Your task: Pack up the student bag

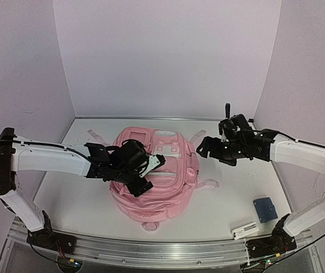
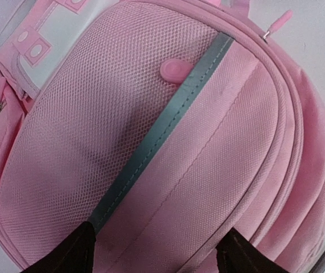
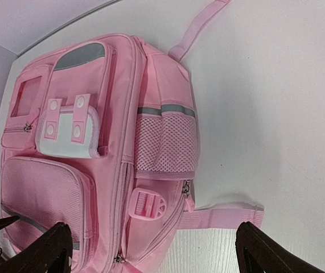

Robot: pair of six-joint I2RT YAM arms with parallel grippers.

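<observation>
A pink backpack (image 1: 151,212) lies on the table with its front face up. Over its lower front pocket my left gripper (image 1: 154,175) stands open; in the left wrist view its two dark fingers (image 2: 75,253) are wide apart above the pink fabric, with nothing held. A grey strip (image 2: 161,132) and a rounded pink tab (image 2: 175,70) show on that pocket. To the right of the bag, my right gripper (image 1: 212,154) is open and empty. Near the front right lie a dark blue flat item (image 1: 265,210) and a small white item (image 1: 245,230).
Pink straps (image 3: 221,216) stick out from the bag's right side. The table (image 1: 230,193) is bare between the bag and the small items. Walls stand left, right and behind, and a metal rail (image 1: 162,250) runs along the front.
</observation>
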